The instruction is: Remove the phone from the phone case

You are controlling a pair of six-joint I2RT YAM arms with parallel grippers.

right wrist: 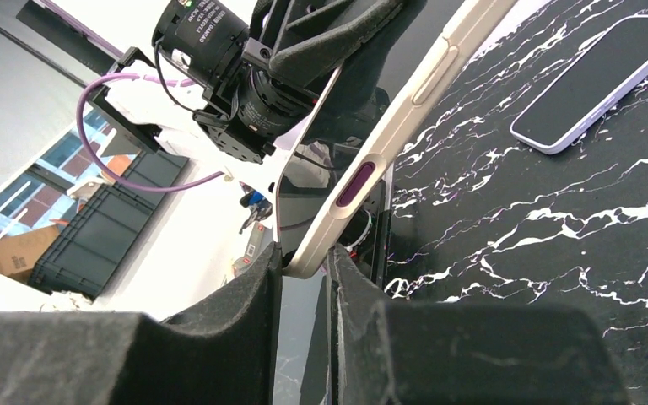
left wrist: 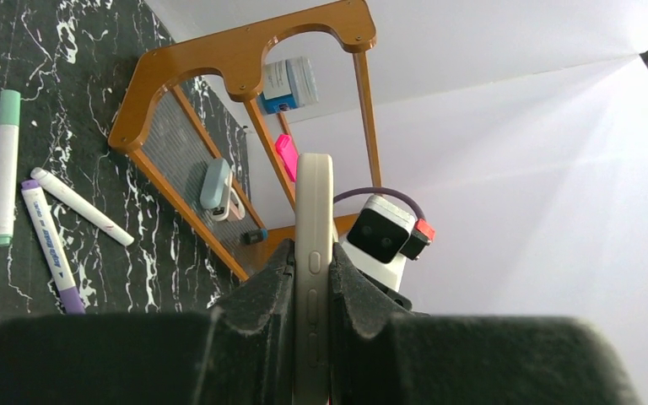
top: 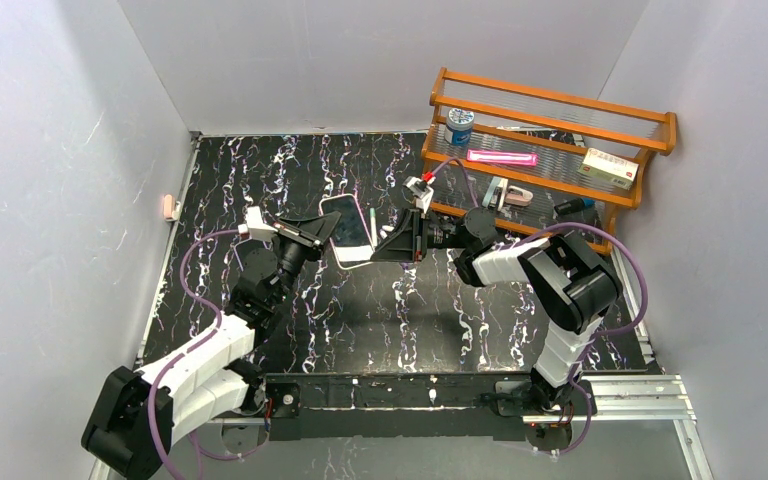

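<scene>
A dark-screened phone in a pale cream case [top: 348, 225] is held in the air between both arms. My left gripper [top: 327, 225] is shut on it at its upper left; in the left wrist view the case's side edge [left wrist: 312, 253] stands upright between the fingers. My right gripper [top: 380, 250] is at the lower right corner, where the case [right wrist: 371, 160] reaches down to its fingertips in the right wrist view; whether they grip it is hard to tell. In the top view a white band shows along the lower part inside the case.
A second phone [right wrist: 586, 84] lies on the marble table [right wrist: 540, 236]. Several markers [left wrist: 4, 169] lie near a wooden rack [top: 550, 92] at the back right holding a jar [top: 460, 127], boxes and small items. The front middle of the table is clear.
</scene>
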